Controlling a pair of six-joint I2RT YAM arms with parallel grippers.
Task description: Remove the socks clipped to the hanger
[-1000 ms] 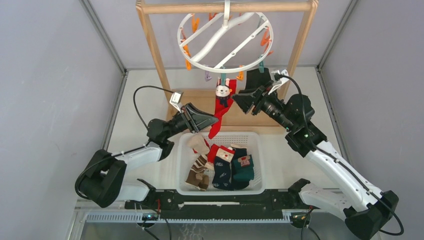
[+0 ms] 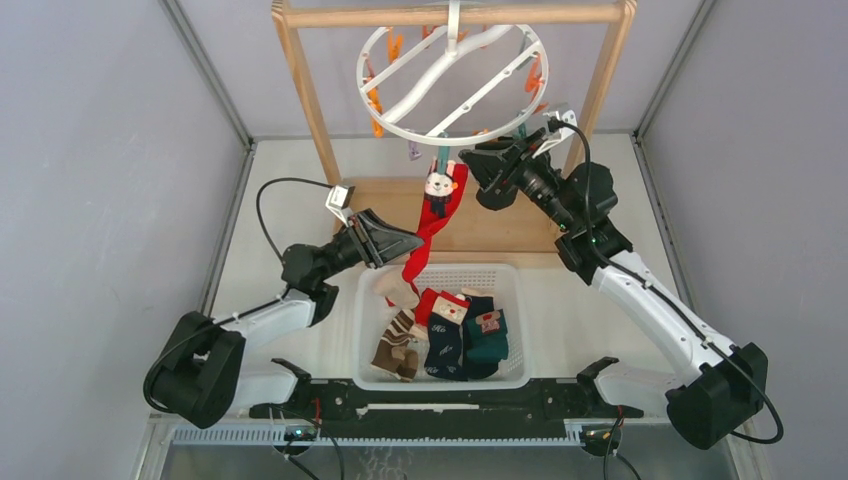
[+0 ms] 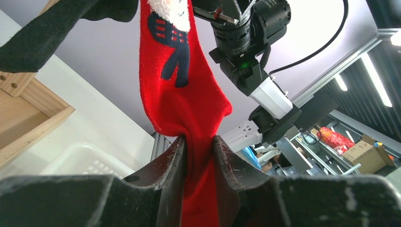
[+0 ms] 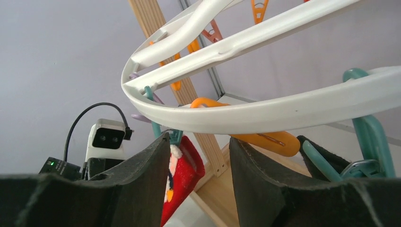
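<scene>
A red sock with a white-faced figure hangs from a teal clip on the white round hanger. My left gripper is shut on its lower part, and the fabric bunches between the fingers. The right gripper is part open just below the hanger's rim, to the right of the red sock's top in the top view. Between its fingers I see no cloth. At the right of the right wrist view, a dark sock hangs by another teal clip, partly hidden by the rim.
Under the hanger stands a white basket holding several socks. An orange clip hangs near the right fingers, and more empty clips ring the hanger. A wooden frame surrounds it.
The right gripper has risen toward the hanger's rim and now covers much of the dark sock's place. The left gripper has shifted slightly left, the red sock's lower part drawn with it.
</scene>
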